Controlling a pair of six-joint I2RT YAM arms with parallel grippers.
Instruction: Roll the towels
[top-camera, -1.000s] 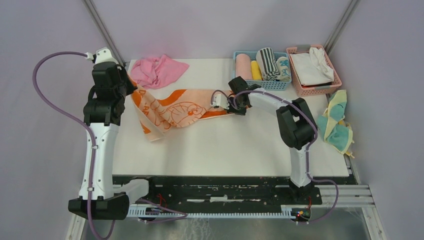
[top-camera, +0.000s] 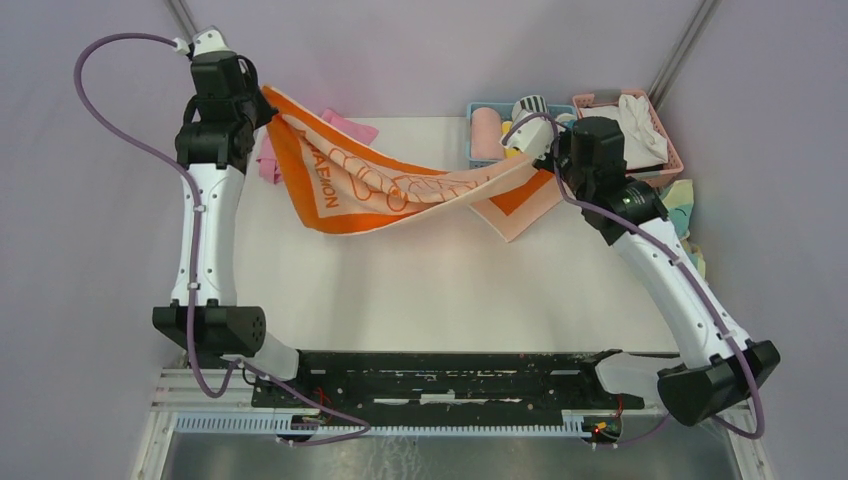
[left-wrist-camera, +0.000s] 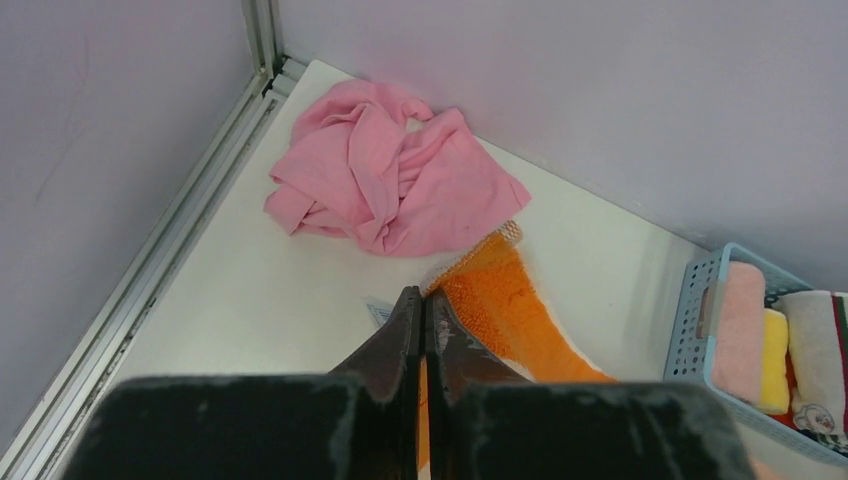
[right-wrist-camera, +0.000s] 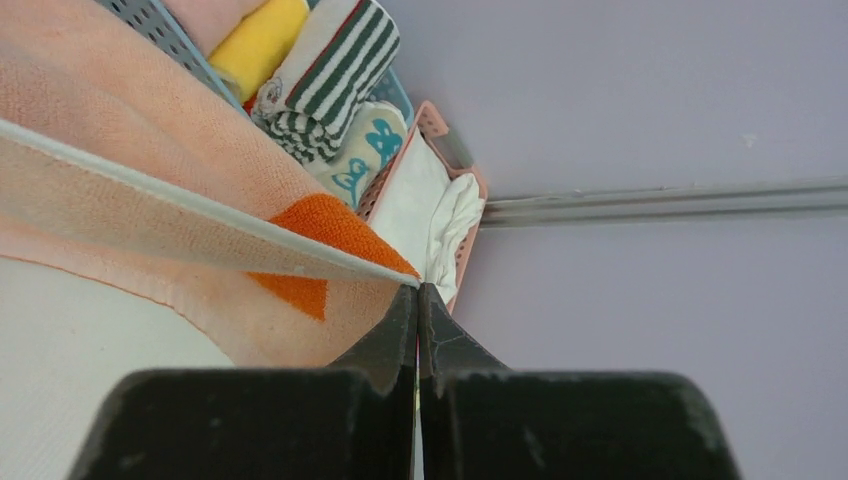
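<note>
An orange and peach towel with printed lettering (top-camera: 350, 185) is stretched aloft between my two grippers, its lower right part hanging toward the table. At the left end, my left gripper (top-camera: 267, 114) is shut on its orange corner, also seen at the fingertips (left-wrist-camera: 425, 300) in the left wrist view. At the right end, my right gripper (top-camera: 549, 157) is shut on the towel's edge, which runs into its fingertips (right-wrist-camera: 420, 300) in the right wrist view.
A crumpled pink cloth (left-wrist-camera: 390, 175) lies at the back left. A blue basket of rolled towels (top-camera: 485, 135) and a pink basket with white cloths (top-camera: 640, 135) stand at the back right. A teal-yellow cloth lies at the right edge. The front of the table (top-camera: 420, 300) is clear.
Both grippers have risen toward the back, the right one also moving rightward, pulling the towel from lying partly bunched on the table to stretched out in the air.
</note>
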